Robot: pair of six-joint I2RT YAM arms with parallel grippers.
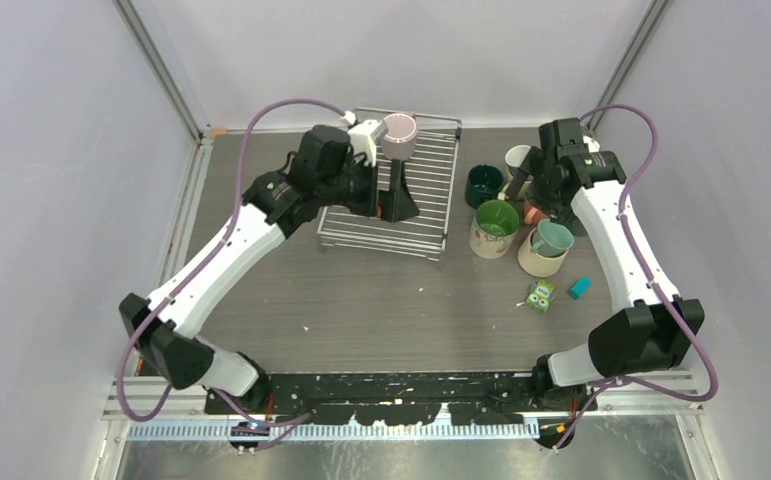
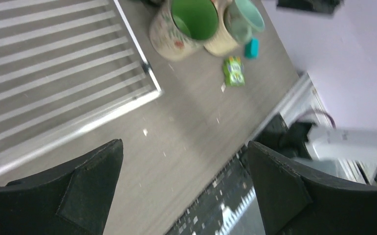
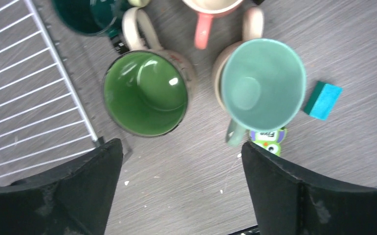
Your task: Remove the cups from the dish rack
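One pink cup (image 1: 398,136) stands at the back of the wire dish rack (image 1: 431,190). Over the rack's front half hangs my left gripper (image 1: 398,192), open and empty. To the right of the rack cups cluster on the table: a dark green cup (image 1: 483,185), a cup with a green inside (image 3: 146,93), a light green cup (image 3: 262,83) stacked in a cream cup (image 1: 539,264), and a white cup (image 1: 518,158). My right gripper (image 1: 531,180) is open above the far part of this cluster, partly hiding the white cup and a coral cup (image 1: 532,213).
A green owl figure (image 1: 540,296) and a small blue block (image 1: 579,288) lie in front of the cups. The table's front and left parts are bare. Walls (image 1: 381,60) close off the back and sides.
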